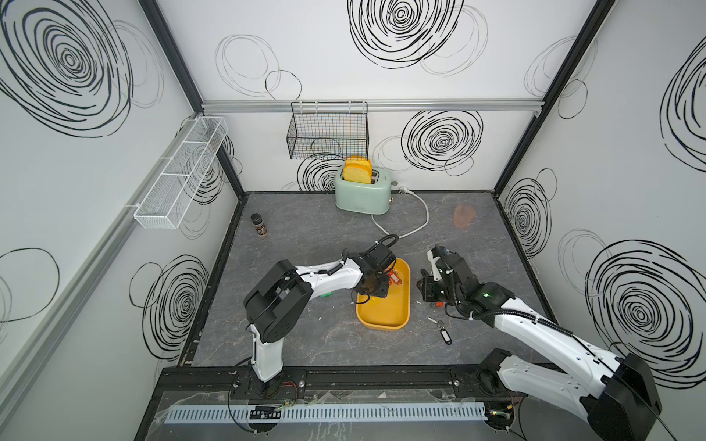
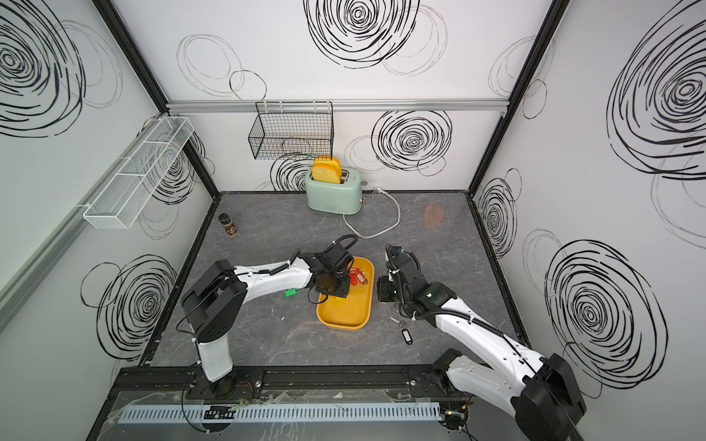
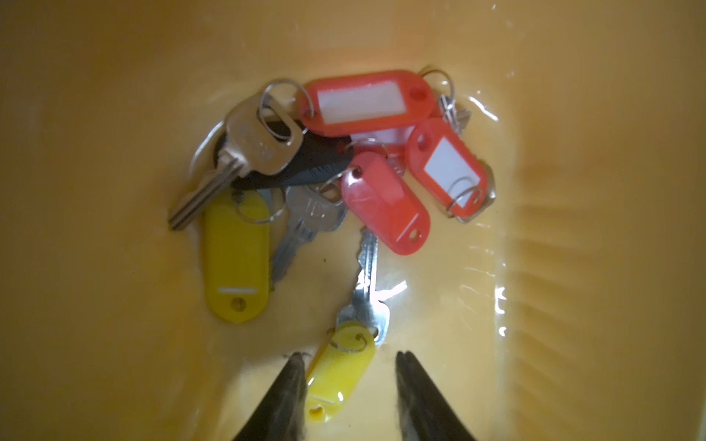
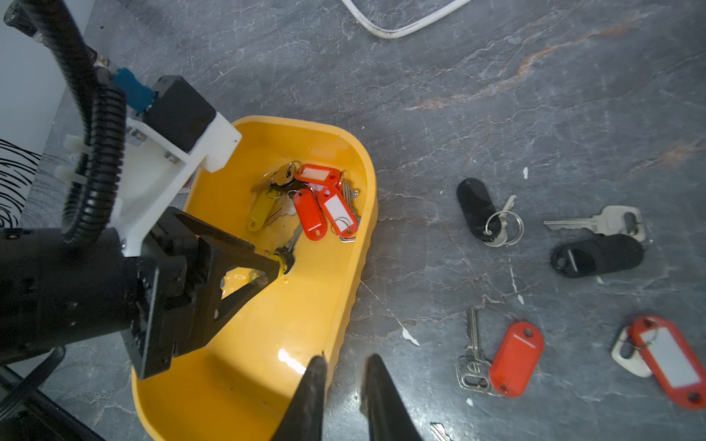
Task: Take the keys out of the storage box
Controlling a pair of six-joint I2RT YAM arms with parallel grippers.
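Note:
The yellow box (image 4: 345, 286) holds a pile of keys with red tags (image 3: 371, 103), yellow and black tags. My left gripper is open low inside it, around a yellow-tagged key (image 3: 342, 375) with nothing seen gripped. My right gripper is part open above the table just right of the box, empty as far as shows. Several keys lie on the table there, with black tags (image 4: 595, 255) and red tags (image 4: 516, 358).
A mint toaster (image 1: 362, 194) with bread and a white cable stands at the back. A spice jar (image 1: 259, 225) is at the back left. The back right is clear.

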